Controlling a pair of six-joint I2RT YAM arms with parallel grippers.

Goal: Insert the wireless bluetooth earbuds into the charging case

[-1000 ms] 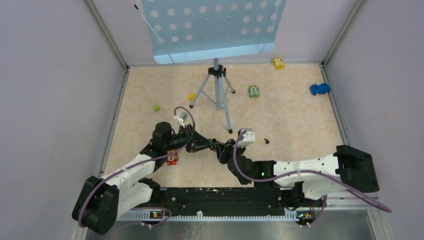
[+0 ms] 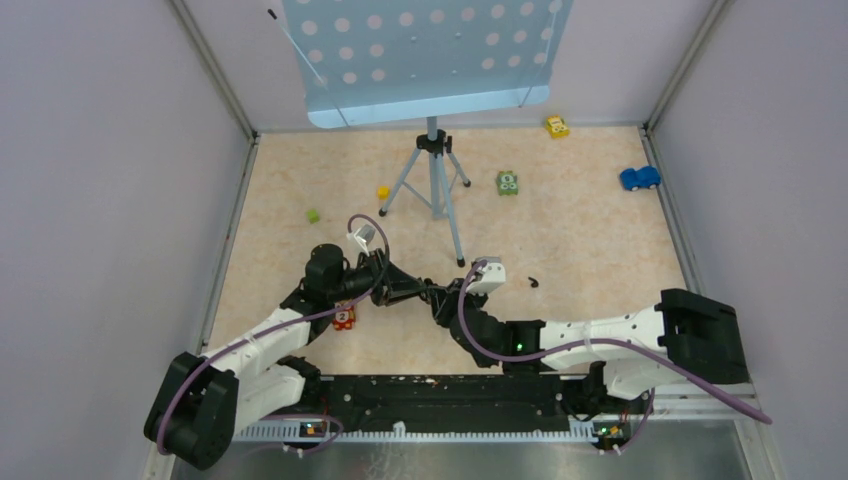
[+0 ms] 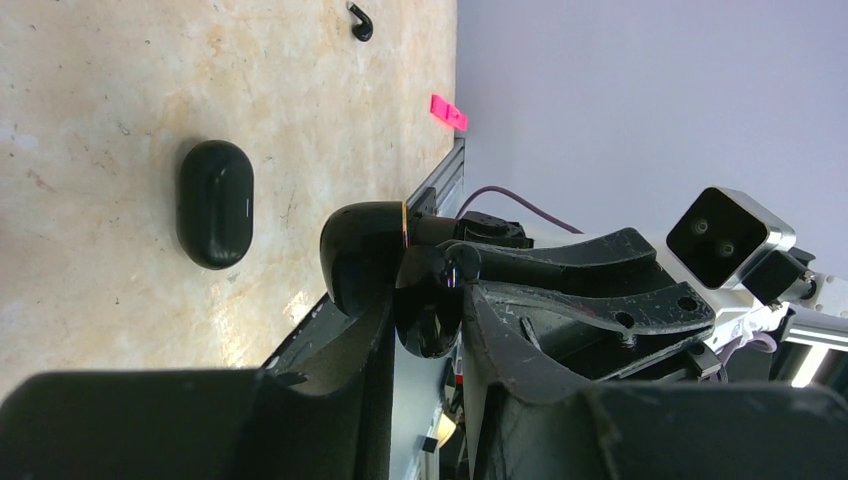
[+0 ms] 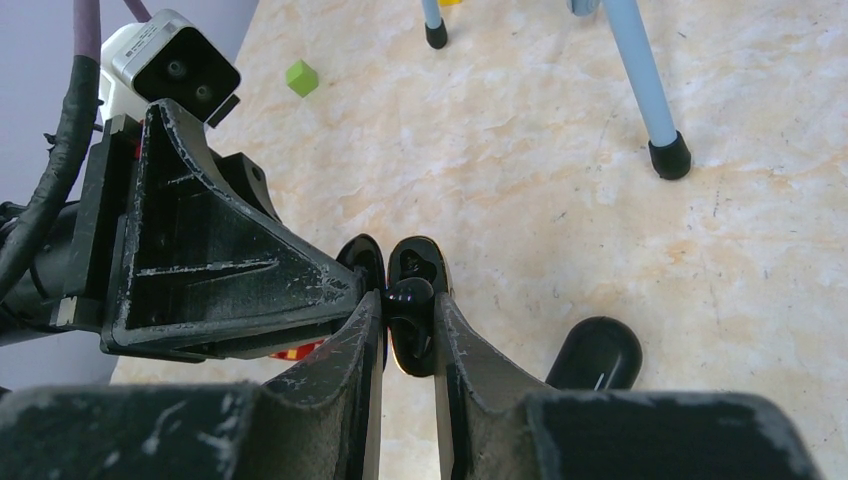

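Observation:
My left gripper is shut on the open black charging case (image 4: 418, 262), whose lid (image 3: 362, 250) stands swung out to one side. Close against it, my right gripper is shut on a black earbud (image 4: 411, 293). In the right wrist view the earbud overlaps the open case's hollow; whether it sits in a slot cannot be told. Both grippers meet above the table's front middle in the top view, where the case is mostly hidden. A second earbud (image 2: 533, 282) lies loose on the table, right of the grippers.
A closed black oval case lies on the table, also visible right of the fingers in the right wrist view. Behind the grippers stands a tripod (image 2: 436, 175). A red toy (image 2: 344, 317) lies beside the left arm. The table's right side is largely clear.
The right arm has shifted slightly to the left, bringing its gripper a little closer to the left one. My left arm looks still.

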